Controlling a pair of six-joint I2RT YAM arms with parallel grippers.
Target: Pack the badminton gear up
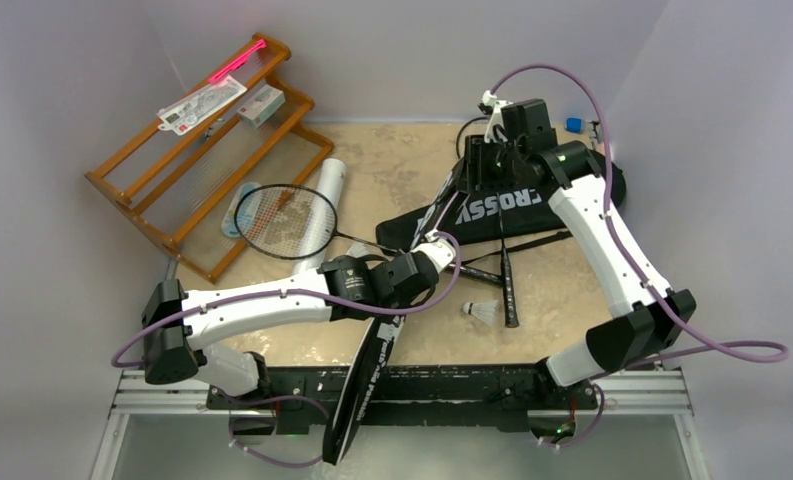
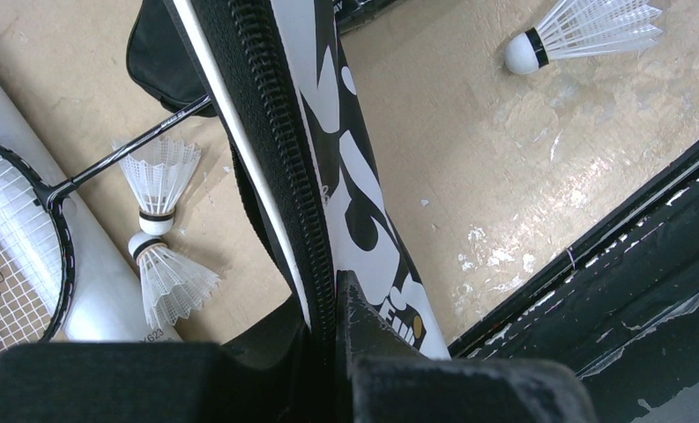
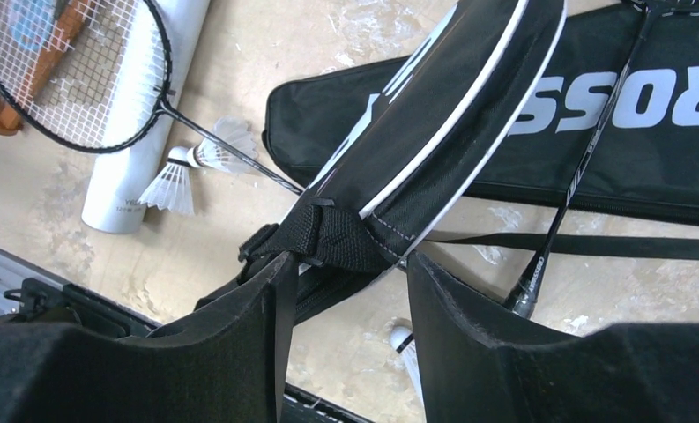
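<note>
A black bag with white trim and a zipper (image 2: 284, 115) stands raised and slanted in the left wrist view; my left gripper is shut on its zipped edge. In the top view this bag's lower end (image 1: 360, 400) hangs over the front edge. My right gripper is open at the bag's black strap end (image 3: 350, 238), its fingers apart; contact cannot be told. One racket (image 1: 287, 222) lies at left, another racket's handle (image 1: 510, 290) at right. Shuttlecocks (image 2: 169, 176) lie near the left racket, and another shuttlecock (image 1: 482, 312) lies near the handle.
A second black bag lettered CROSSY (image 1: 522, 212) lies flat at the back right. Left are a white tube (image 1: 330, 185) and a wooden rack (image 1: 162, 165) holding small items. Front middle floor is partly clear, bounded by a dark front edge (image 1: 452, 385).
</note>
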